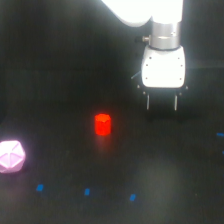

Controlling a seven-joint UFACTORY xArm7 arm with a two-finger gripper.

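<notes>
A small red block (103, 125) stands on the dark table near the middle of the camera view. A pale pink faceted ball (11, 156) lies at the left edge, partly cut off by the frame. My white gripper (162, 103) hangs at the upper right, to the right of the red block and farther back, apart from it. Its two thin fingers point down, spread wide, with nothing between them.
Blue marks (87, 191) dot the dark table in front, with another at the right edge. Bare table lies between the gripper and the red block, and the right front area is clear.
</notes>
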